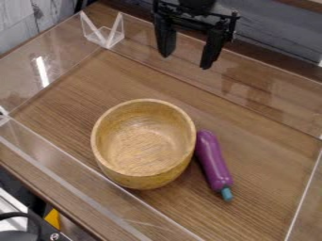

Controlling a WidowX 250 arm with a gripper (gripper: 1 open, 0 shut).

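Observation:
A black gripper (186,47) hangs at the top centre of the camera view, its fingers open, above the back of the wooden surface. Below it, in the lower middle, sits a wide tan bowl (142,141) that looks empty. To the bowl's right a purple elongated object (213,165) with a teal tip lies lengthwise, apart from the gripper.
A clear wire-like or plastic item (104,28) stands at the back left. Dark objects with a bit of yellow (51,218) show at the lower left edge. The back and far right of the wooden surface (270,122) are otherwise clear.

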